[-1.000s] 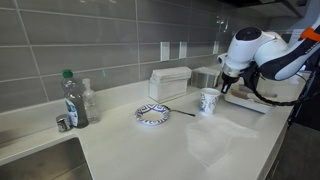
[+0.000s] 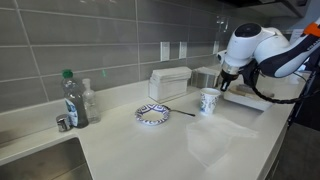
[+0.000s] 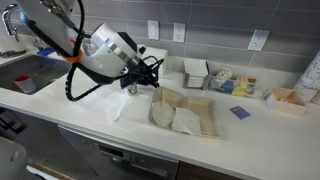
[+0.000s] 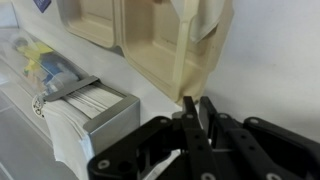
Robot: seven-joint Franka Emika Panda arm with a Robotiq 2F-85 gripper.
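Observation:
A beige tray [image 3: 207,107] with compartments rests on the counter, with white paper-like pieces [image 3: 187,121] in it. My gripper is at the tray's corner, its fingers close together on the thin rim. The same tray [image 4: 163,66] fills the upper middle of the wrist view. From the side, the gripper [image 3: 153,72] sits at the tray's back left corner, pointing down. Whether the tray is lifted at that corner cannot be told.
A white patterned cup [image 2: 209,101] stands close to the arm. A blue-and-white plate [image 2: 153,114], a white rack [image 2: 169,83] and bottles [image 2: 74,100] are further left. Behind the tray are a grey bin [image 3: 196,72] and a container of colourful packets [image 3: 232,83].
The arm has risen very slightly near the tray. The cup, plate and bottles have stayed in place.

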